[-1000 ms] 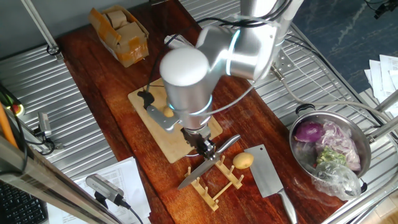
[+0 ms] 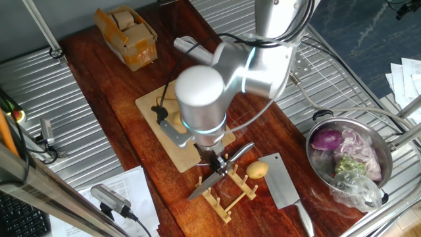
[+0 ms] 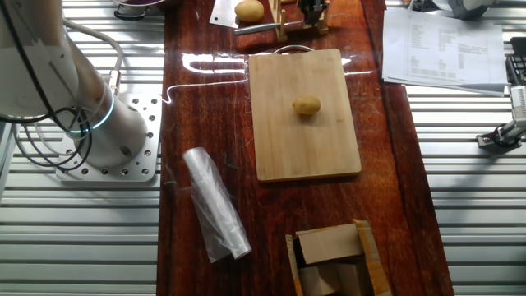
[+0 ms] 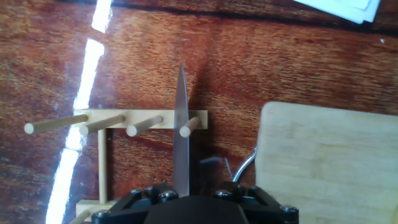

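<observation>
A knife (image 2: 206, 187) lies across the wooden peg rack (image 2: 216, 206), its silver handle pointing toward the cleaver side. In the wrist view its blade (image 4: 181, 140) runs up beside the rack's end peg, over the rail (image 4: 112, 117). My gripper (image 2: 218, 167) is down at the knife, around the part between blade and handle. From the wrist, the gripper shows only along the bottom edge, with the blade's lower end between its dark fingers. Whether they are closed on it is hidden.
A potato (image 2: 257, 170) and a cleaver (image 2: 280, 181) lie beside the rack. The cutting board (image 3: 275, 152) carries another potato (image 3: 306, 105). A pot (image 2: 314, 155) of vegetables, a cardboard box (image 2: 139, 52) and a plastic roll (image 3: 215, 205) stand farther off.
My gripper has come down and slightly toward the rack, reaching the knife. The knife, the rack and the potato beside it have not visibly moved.
</observation>
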